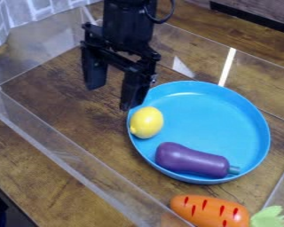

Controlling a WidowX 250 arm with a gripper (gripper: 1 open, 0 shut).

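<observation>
My black gripper (pixel 113 78) hangs over the wooden surface at the upper middle, fingers spread open with nothing visible between them. Its right finger reaches down just above and left of a blue plate (pixel 222 115). On the plate lie a yellow lemon-like object (pixel 147 122) at the left and a purple eggplant (pixel 192 160) at the front. An orange carrot with a green top (pixel 209 209) lies outside the plate at the front right.
Clear plastic walls edge the wooden surface (pixel 56 97) at left, front and back. The wood left of the plate is bare.
</observation>
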